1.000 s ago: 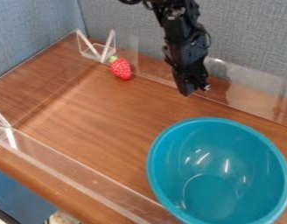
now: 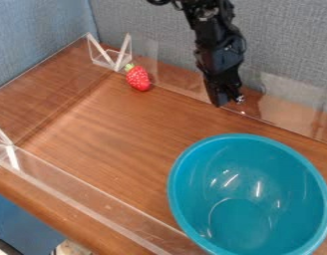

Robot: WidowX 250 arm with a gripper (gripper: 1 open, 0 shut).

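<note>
My black gripper (image 2: 227, 96) hangs down from the top of the view near the back of the wooden table, beside the clear rear barrier; its fingers look shut, with nothing visible between them. A red strawberry with a green top (image 2: 139, 80) lies at the back left, apart from the gripper. A large teal bowl (image 2: 249, 157) sits at the front right, below the gripper in the view.
Clear plastic walls edge the wooden table (image 2: 100, 139) along the back and front left, with white-edged brackets (image 2: 111, 52) at the corners. The middle and left of the tabletop are otherwise clear. Grey padded walls stand behind.
The gripper has shifted slightly to the right over the last second. The strawberry and bowl have not moved.
</note>
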